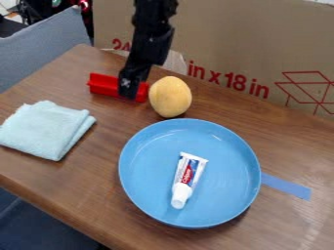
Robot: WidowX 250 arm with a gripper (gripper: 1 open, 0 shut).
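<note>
The black gripper (135, 84) points down over a red cylindrical object (104, 85) at the back left of the table, its fingers open around or just over that object; whether they touch it is unclear. A yellow-orange rounded object (170, 96) sits just right of it. A white toothpaste tube (186, 181) lies on a blue plate (150, 203) at the front centre. A folded pale blue cloth (45, 129) lies at the left.
A cardboard box (261, 49) forms the back wall behind the table (85, 181). A strip of blue tape (287, 187) is right of the plate. The table's right part is clear; a grey padded surface is beyond its left edge.
</note>
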